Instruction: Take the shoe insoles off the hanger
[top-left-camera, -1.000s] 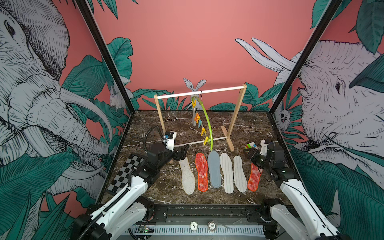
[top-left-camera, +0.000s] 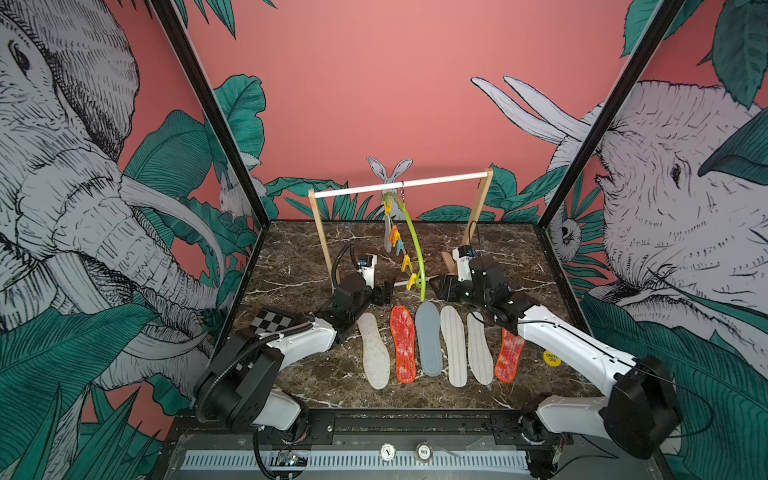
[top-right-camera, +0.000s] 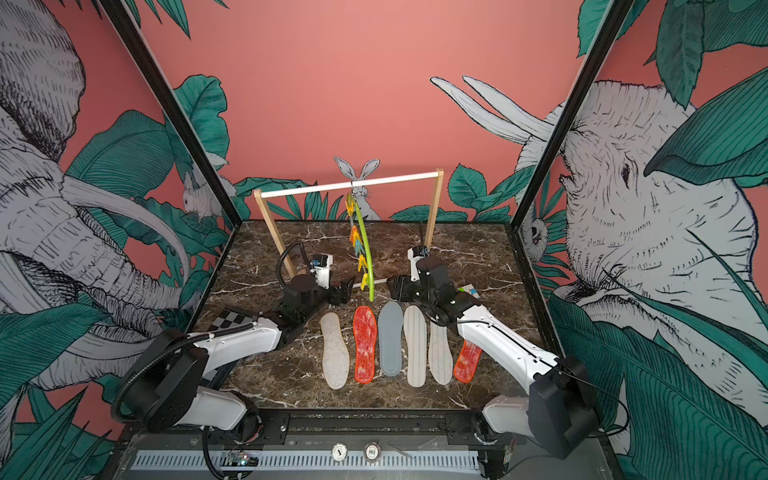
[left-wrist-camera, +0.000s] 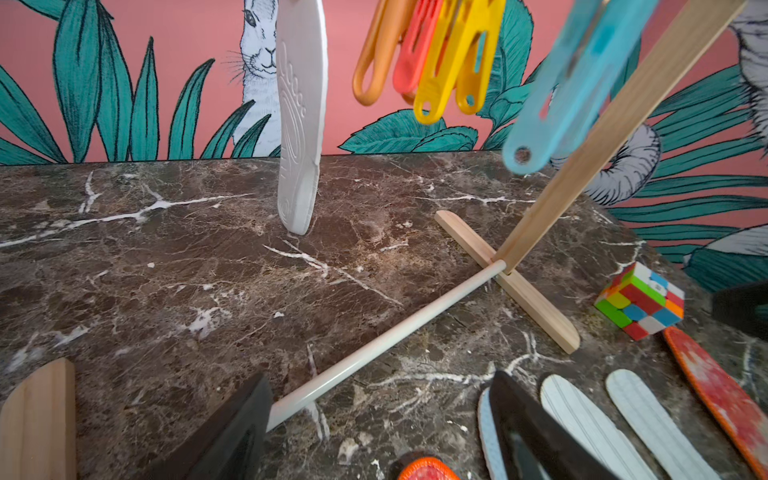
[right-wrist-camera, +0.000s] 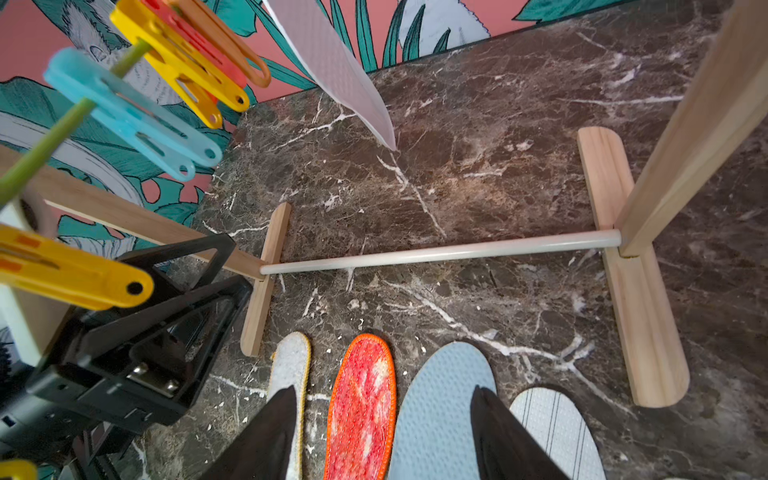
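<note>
A green hanger (top-left-camera: 413, 240) with coloured clothespins (right-wrist-camera: 168, 72) hangs from the rail (top-left-camera: 432, 180). One white insole (left-wrist-camera: 298, 120) still hangs among the pins at the rear. My left gripper (top-left-camera: 385, 292) is just left of the hanger's lower end, below the clips, and my right gripper (top-left-camera: 438, 285) is just right of it. In each wrist view the fingers are apart, with nothing seen between them. In front lie several insoles: beige (top-left-camera: 374, 352), red (top-left-camera: 404, 344), grey-blue (top-left-camera: 429, 336), white ribbed (top-left-camera: 453, 344) and another red (top-left-camera: 508, 360).
The wooden stand has feet (right-wrist-camera: 640, 336) on either side and a low bar (right-wrist-camera: 432, 254). A cube (left-wrist-camera: 640, 300) sits beside the right foot. A checkerboard (top-left-camera: 272, 320) lies at the left. Marble tabletop is clear behind the stand.
Both arms have moved inward toward the hanger, the right one much farther, from beside the cube to the hanger's right side.
</note>
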